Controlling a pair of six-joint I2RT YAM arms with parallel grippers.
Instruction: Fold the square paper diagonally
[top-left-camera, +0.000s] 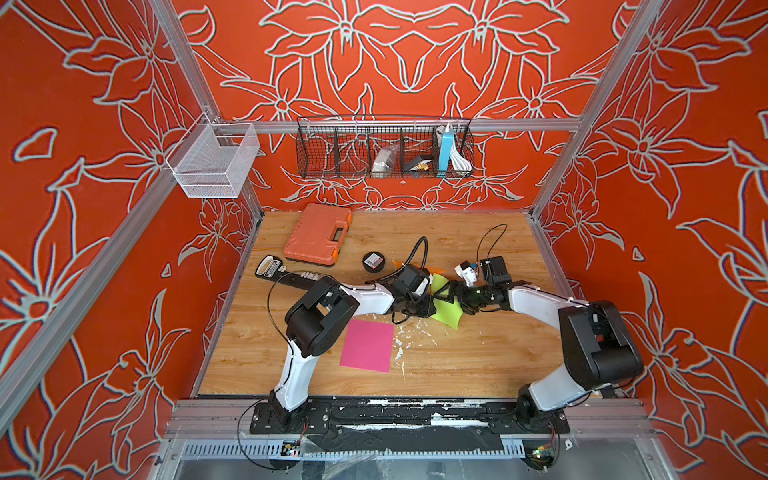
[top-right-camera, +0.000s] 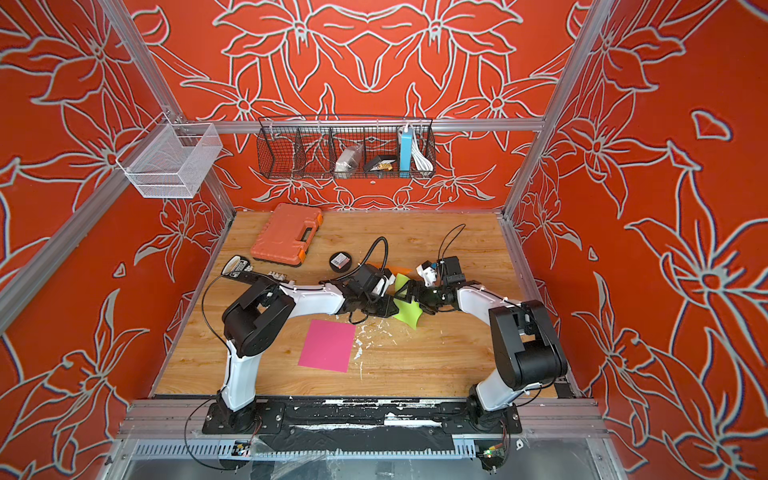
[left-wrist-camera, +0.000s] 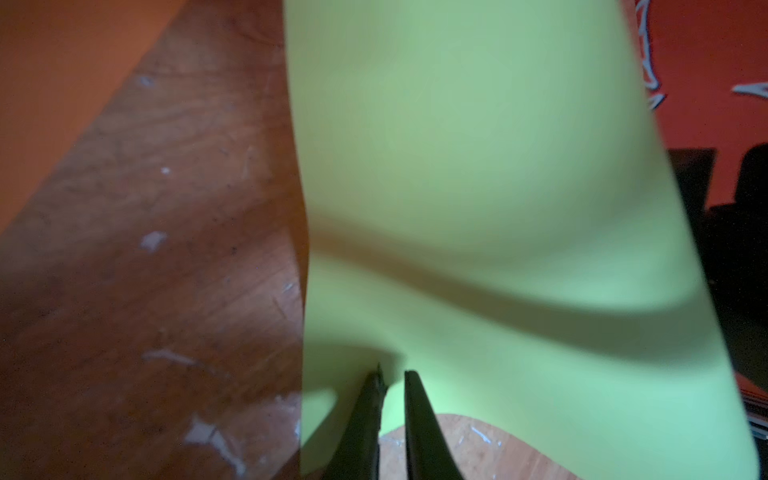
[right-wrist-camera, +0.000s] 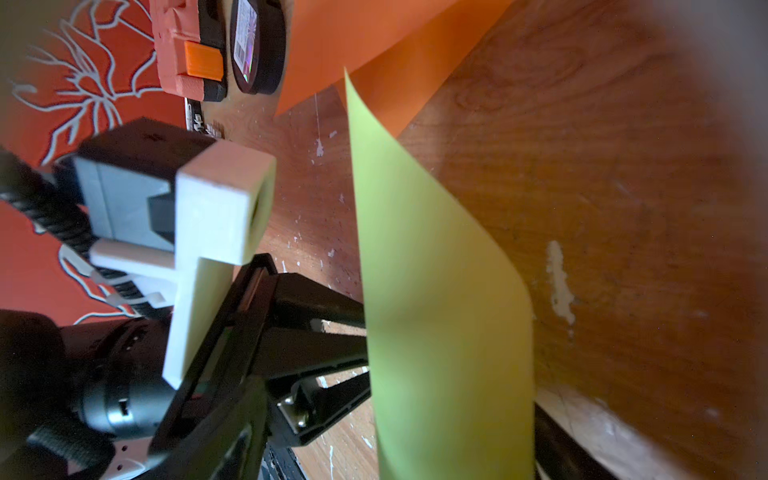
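Note:
The yellow-green paper (top-left-camera: 449, 317) is curved up off the table between my two grippers, its far side bent over. It fills much of the left wrist view, with a shadowed bend across the paper (left-wrist-camera: 480, 144). My left gripper is at the paper's near left corner, tips slightly apart with paper showing behind them. In the right wrist view the raised paper (right-wrist-camera: 448, 344) hides the tips of the left fingers (right-wrist-camera: 320, 352). From the right, my right gripper (top-left-camera: 449, 294) reaches over the paper with fingers spread; whether it touches the sheet is unclear.
A pink sheet (top-left-camera: 367, 345) lies flat in front of the left arm. Orange paper (right-wrist-camera: 432, 72) sits just behind the green sheet. Further back are a black round tin (top-left-camera: 373, 261) and an orange case (top-left-camera: 318, 233). The table's front right is clear.

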